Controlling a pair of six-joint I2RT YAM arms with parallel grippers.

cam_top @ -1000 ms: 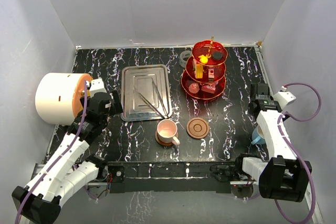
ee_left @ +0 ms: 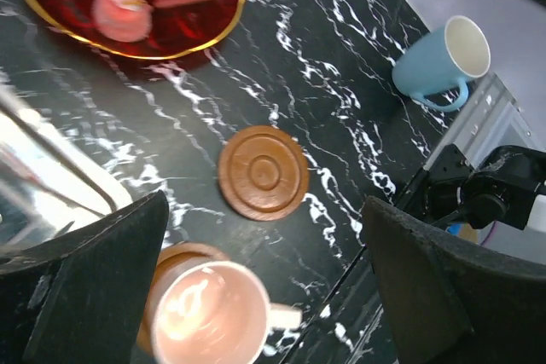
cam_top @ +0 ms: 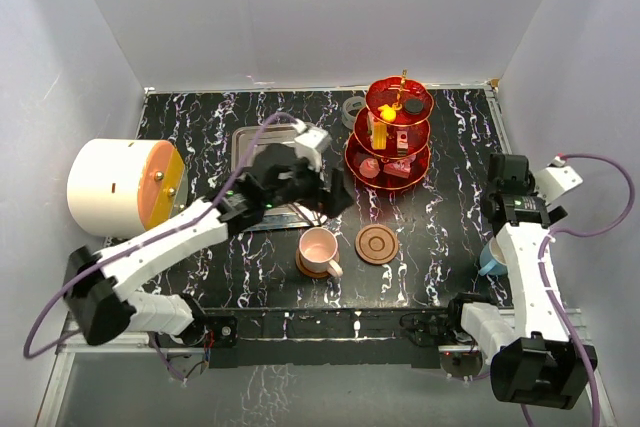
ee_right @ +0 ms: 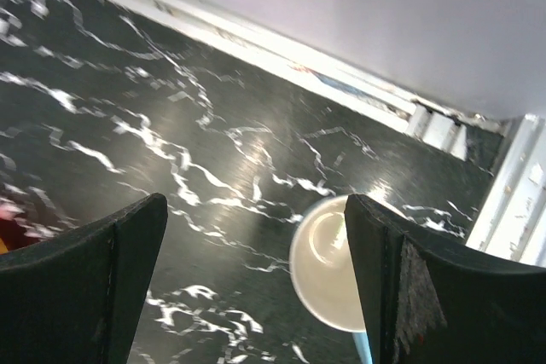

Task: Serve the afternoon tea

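Note:
Near the front centre a pink cup (cam_top: 319,248) stands upright on a brown coaster (cam_top: 301,265). A second, bare coaster (cam_top: 376,244) lies to its right. My left gripper (cam_top: 338,197) hangs open above the table between the tray and the coasters, with nothing between its fingers. At the right edge is a light blue cup (ee_left: 443,63), upright, partly hidden by the right arm from above. My right gripper is open beside and above that cup; the cup's rim (ee_right: 331,266) shows partly behind the right finger. A three-tier red stand (cam_top: 390,176) holds small cakes.
A silver tray (cam_top: 243,147) with tongs lies left of centre, partly under the left arm. A white and orange drum-shaped appliance (cam_top: 112,187) stands at the left wall. The right wall is close to the right arm. Bare marble lies right of the stand.
From beside the drum, my left arm has swung right across the tray to near the coasters. The right arm has shifted slightly right and towards the front.

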